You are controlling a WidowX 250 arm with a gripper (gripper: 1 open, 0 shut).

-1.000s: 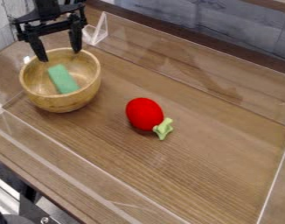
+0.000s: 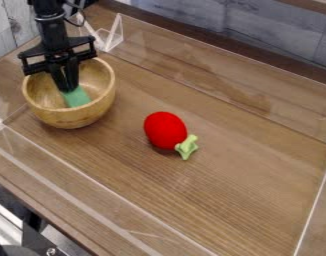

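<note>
My black gripper (image 2: 59,62) reaches down into a wooden bowl (image 2: 86,115) at the upper left, over a green object (image 2: 76,98) lying in it. The fingertips are at the top end of the green piece; whether anything is between them is too small to tell.
A red object (image 2: 165,129) with a pale green piece (image 2: 186,149) beside it lies on the wooden table (image 2: 233,200) right of centre. The table's left edge runs close by the bowl; the right and near parts are otherwise clear.
My gripper has moved down and toward the near side, from the bowl's far rim to over the green object inside.
</note>
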